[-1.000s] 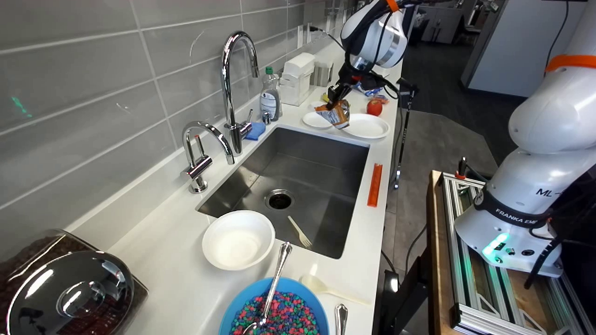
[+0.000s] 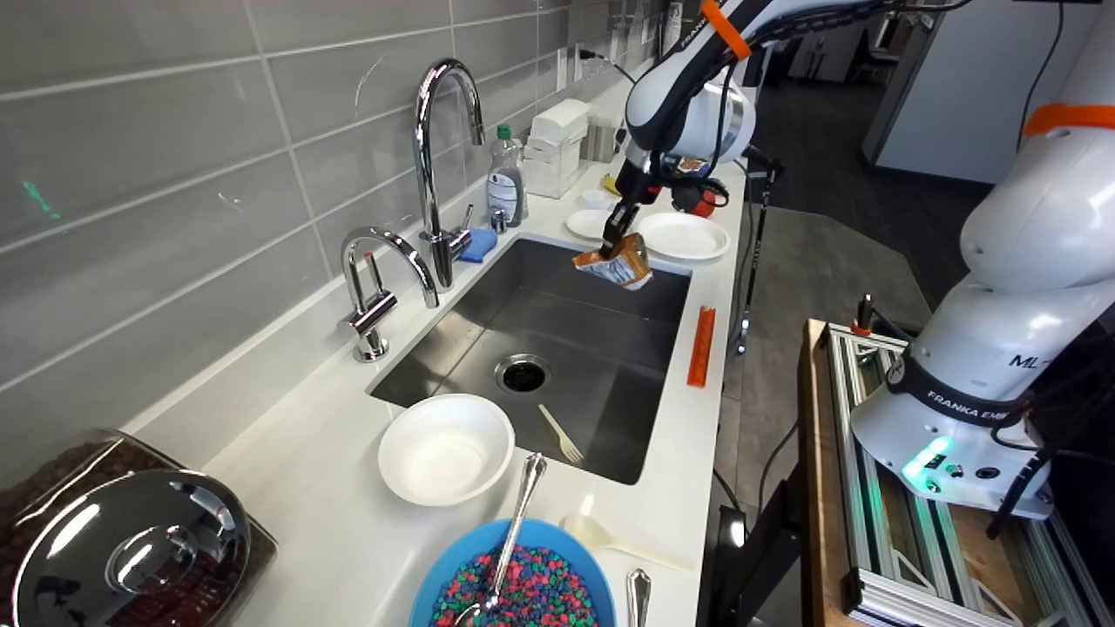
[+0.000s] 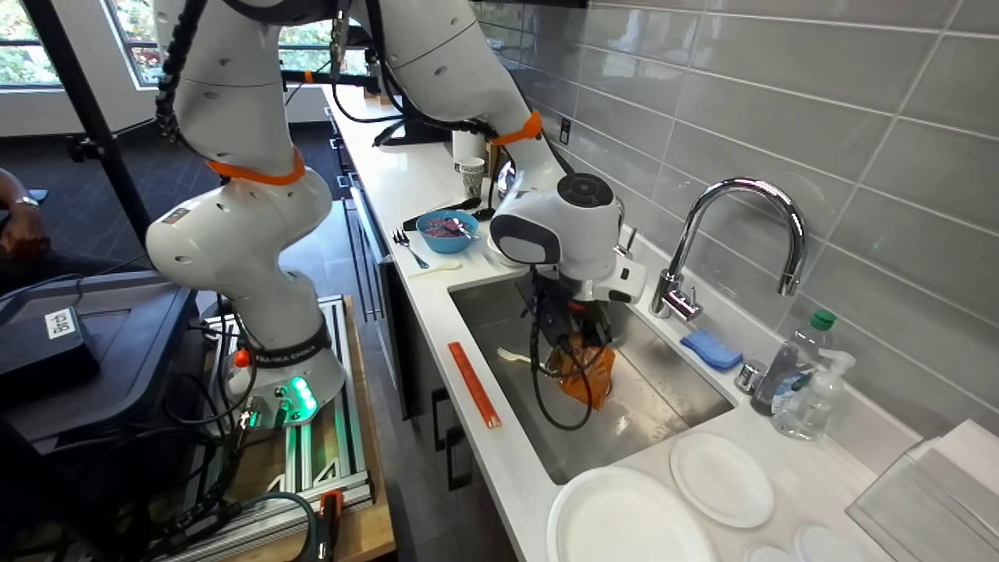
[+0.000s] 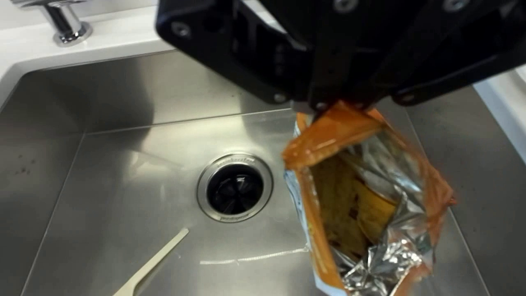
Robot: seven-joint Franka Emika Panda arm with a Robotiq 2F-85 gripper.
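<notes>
An orange foil bag (image 4: 308, 148) hangs from my gripper, which is shut on its upper edge in the wrist view. The bag's mouth gapes toward the camera, showing silver lining and yellow-brown pieces inside. In exterior view 1 the bag (image 2: 625, 263) is over the far end of the steel sink (image 2: 564, 313), above the basin. From exterior view 2 the bag (image 3: 599, 375) is partly covered by cables and the gripper. A pale fork (image 2: 562, 434) lies on the sink floor near the drain (image 4: 235, 187).
White plates (image 2: 685, 236) rest beyond the sink's far end. An orange-red strip (image 2: 701, 347) lies along the front counter edge. Two taps (image 2: 444, 246) rise behind the basin. A white bowl (image 2: 446, 449) and a blue bowl (image 2: 601, 590) of coloured bits stand at the near end.
The arm has carried the bag from over the plates toward the near side and down, so it now hangs over the sink. The fork and bowls have stayed put.
</notes>
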